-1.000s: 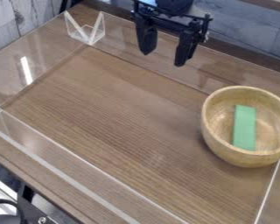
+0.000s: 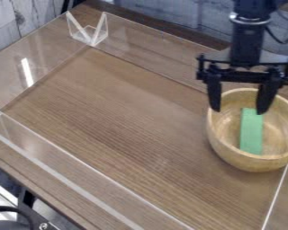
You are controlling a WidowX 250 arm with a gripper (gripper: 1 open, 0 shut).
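Observation:
My gripper [image 2: 240, 90] hangs over the round wooden bowl [image 2: 226, 148] at the right of the camera view, its two dark fingers spread open at about the height of the bowl's back rim. A green oblong block [image 2: 251, 133] lies inside the bowl, below and between the fingers in this view. I see nothing held between the fingers.
The wooden table [image 2: 104, 126] is bare over its middle and left. A clear V-shaped plastic piece [image 2: 89, 29] stands at the back left. Black cables [image 2: 14, 216] lie at the lower left corner, and a grey wall runs along the back.
My gripper has moved from the back middle to the right and down toward the viewer, over the bowl. The bowl and green block have not moved.

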